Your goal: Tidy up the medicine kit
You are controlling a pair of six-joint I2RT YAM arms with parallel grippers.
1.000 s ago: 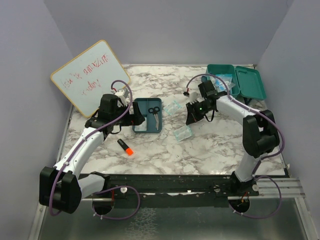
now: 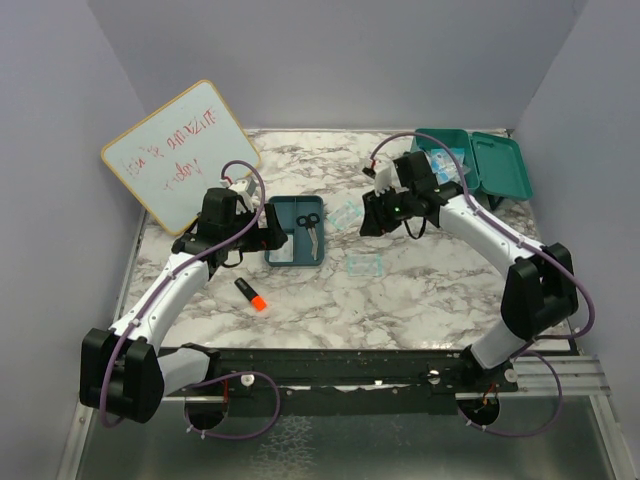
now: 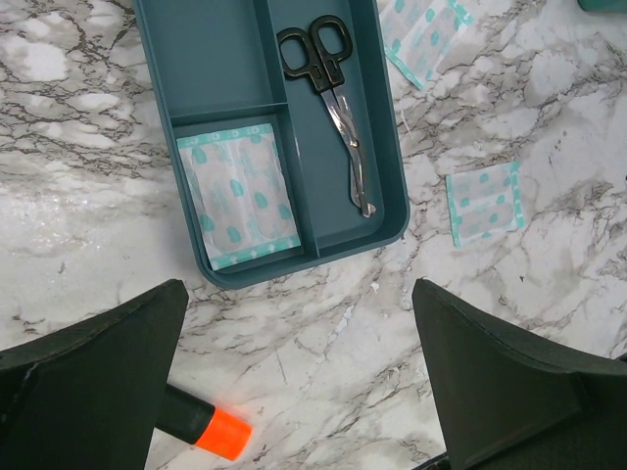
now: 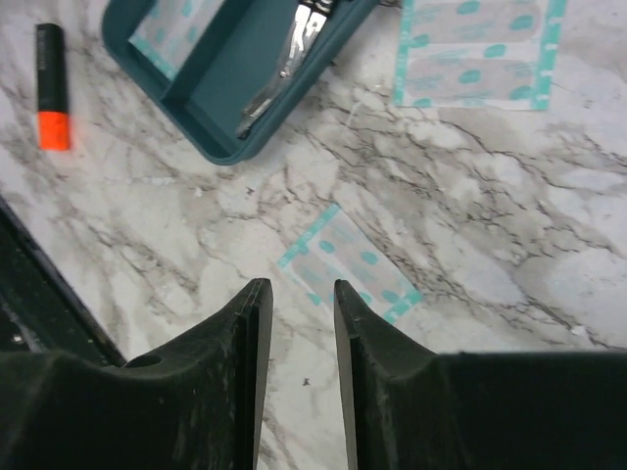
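A dark teal divided tray (image 3: 211,59) holds a patterned packet (image 3: 237,196) in one compartment and black-handled scissors (image 3: 323,69) in another. Two more packets lie loose to its right: one (image 4: 475,54) farther back, another (image 4: 348,264) nearer the front. A black marker with orange cap (image 3: 225,431) lies front left. My left gripper (image 2: 257,233) hangs open over the tray's left side, nothing between its wide fingers. My right gripper (image 2: 373,222) is raised above and behind the nearer packet, its fingers slightly apart with nothing visible between them.
At back right a green box (image 2: 442,137) holds bagged items, with its lid (image 2: 505,165) beside it. A whiteboard (image 2: 170,150) leans at back left. The marble table (image 2: 440,310) is clear at front right.
My right gripper has risen away from the nearer packet and shifted slightly back and left. That packet lies straighter than a second ago. The left arm is still.
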